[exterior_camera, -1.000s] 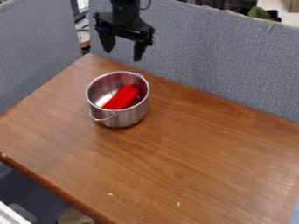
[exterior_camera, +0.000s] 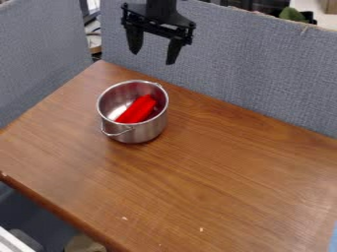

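A steel pot with a wire handle stands on the wooden table, left of centre. A red elongated object lies inside it. My black gripper hangs open at the top of the camera view, above and behind the pot, with nothing between its fingers.
Grey padded walls border the table at the back and left. The right and front of the table are clear. A white object is partly visible off the table at the lower left.
My gripper has moved right from one second ago, and has risen slightly. The pot and the red object look unchanged.
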